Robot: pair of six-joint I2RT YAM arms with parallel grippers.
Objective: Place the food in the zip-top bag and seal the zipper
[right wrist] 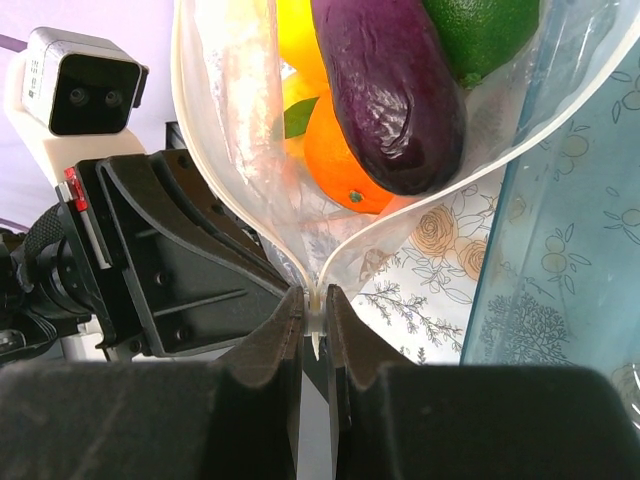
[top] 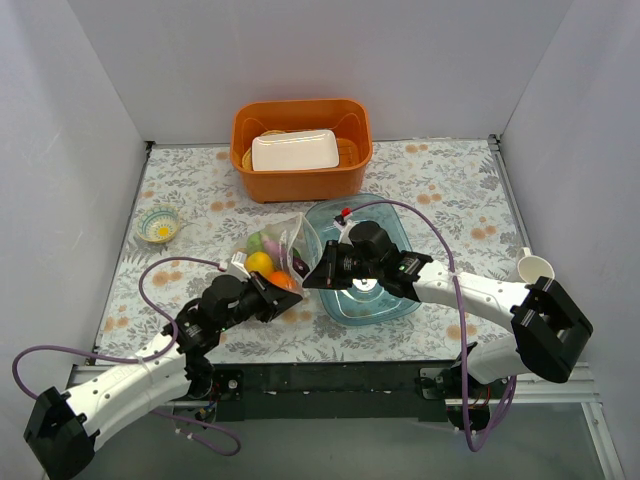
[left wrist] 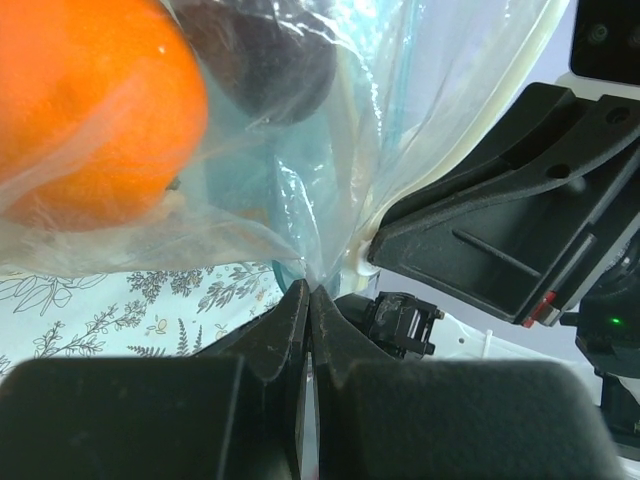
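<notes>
A clear zip top bag (top: 290,234) holds an orange (right wrist: 340,160), a dark purple eggplant (right wrist: 395,95), a yellow fruit (top: 260,263) and a green item (right wrist: 485,35). Its mouth gapes wide in the right wrist view, the two rims meeting at one corner. On that corner my right gripper is shut, the pinched rim showing between its fingertips. My left gripper is shut at the lower edge of the bag film, close to the right one; whether any film is between its tips is hard to see.
Under the right arm lies a translucent blue tray (top: 375,312). An orange bin (top: 300,186) with a white container (top: 296,150) stands at the back. A small patterned bowl (top: 158,225) sits left, a white mug (top: 534,266) far right. The back right of the table is free.
</notes>
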